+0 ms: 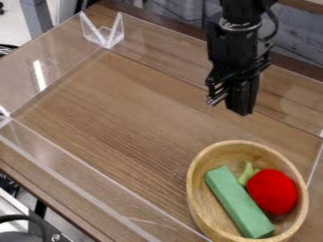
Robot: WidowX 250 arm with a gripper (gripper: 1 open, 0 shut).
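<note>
My black gripper [239,100] hangs over the upper right of the wooden table, shut with nothing visible between its fingers. Below it, at the bottom right, a wooden bowl [203,195] holds a green block [237,202], a red round object [273,191] and a small pale green item [246,172] between them.
The table [101,142] is bare across the middle and left. A clear angular holder [104,28] stands at the top left. Dark cables and the floor show beyond the table's edge at the lower left.
</note>
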